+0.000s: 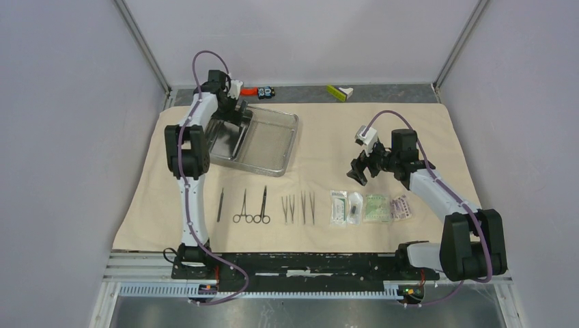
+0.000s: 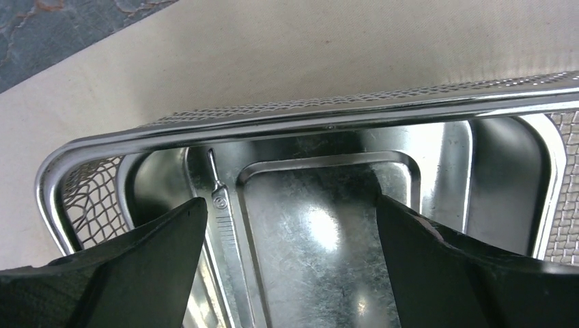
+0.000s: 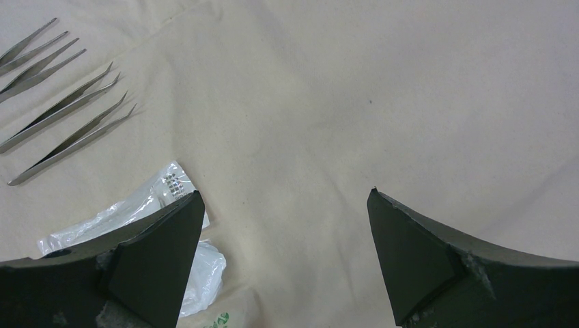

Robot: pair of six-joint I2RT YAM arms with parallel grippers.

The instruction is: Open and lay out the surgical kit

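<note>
My left gripper is open over the steel inner tray (image 2: 314, 260) inside the mesh basket (image 1: 287, 147). A slim metal instrument, like a scalpel handle (image 2: 232, 249), lies along that tray's side between the fingers. Laid in a row on the cloth are a slim instrument (image 1: 220, 205), two scissor-like instruments (image 1: 262, 212), several tweezers (image 3: 68, 147) and several packets (image 1: 376, 208). My right gripper hangs open above the cloth near the packets, with nothing between its fingers.
A grey strip behind the cloth holds a red item (image 1: 249, 91), a black item (image 1: 265, 91) and a yellow-green item (image 1: 339, 93). The cloth (image 1: 321, 137) is clear right of the basket and at the far left.
</note>
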